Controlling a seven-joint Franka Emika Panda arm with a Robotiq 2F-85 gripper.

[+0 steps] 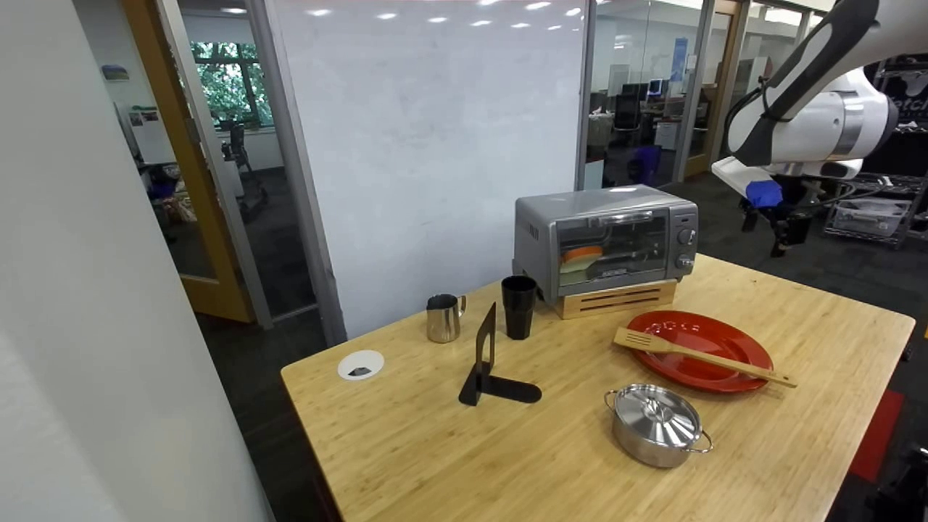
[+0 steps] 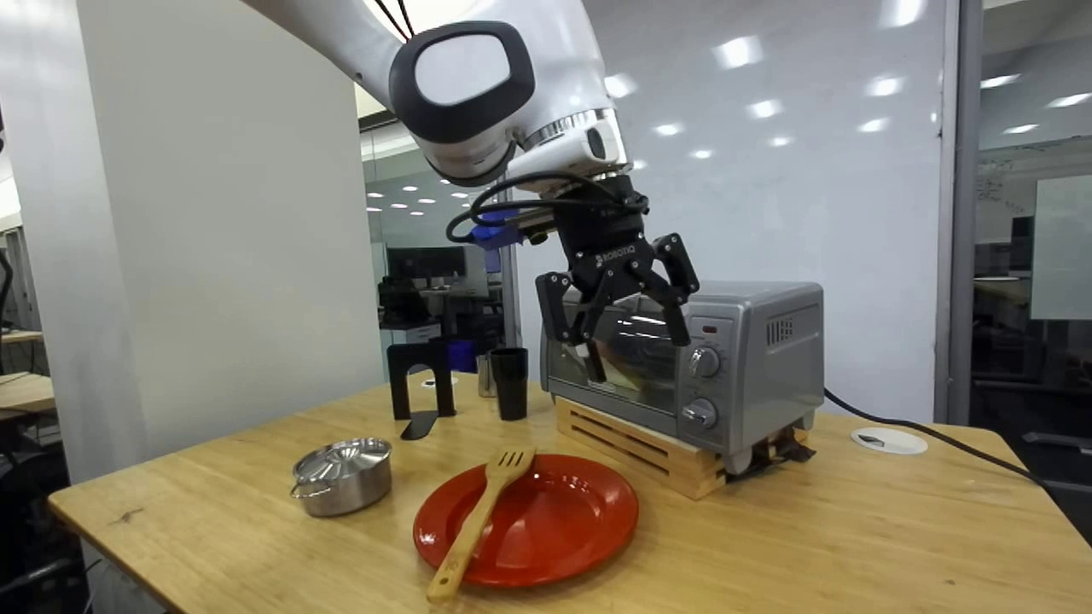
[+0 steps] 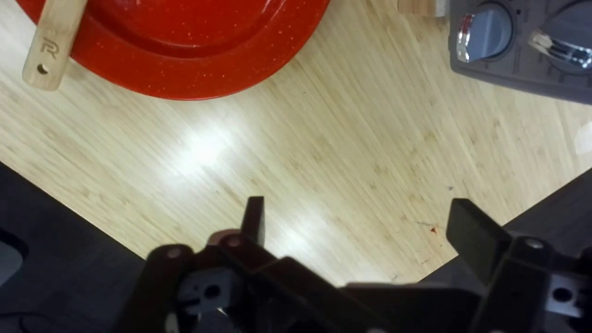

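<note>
My gripper (image 2: pixel 631 360) is open and empty, held well above the table. In the wrist view its two fingers (image 3: pixel 478 238) stand wide apart over bare wood. A red plate (image 1: pixel 700 351) lies on the table, with a wooden spatula (image 1: pixel 705 355) resting across it, its handle sticking out past the rim. Beside the plate stands a small steel pot (image 1: pixel 657 426) with its lid on. A grey toaster oven (image 2: pixel 717 358) sits on a slatted wooden stand (image 2: pixel 635 445), its door shut. Through the glass something orange and green (image 1: pixel 580 257) shows inside.
A black cup (image 1: pixel 519 306), a steel pitcher (image 1: pixel 444 318) and a black bookend (image 1: pixel 487 374) stand left of the oven. A cable (image 2: pixel 921 438) trails from behind the oven. The tabletop (image 1: pixel 409 435) is clear at its front left.
</note>
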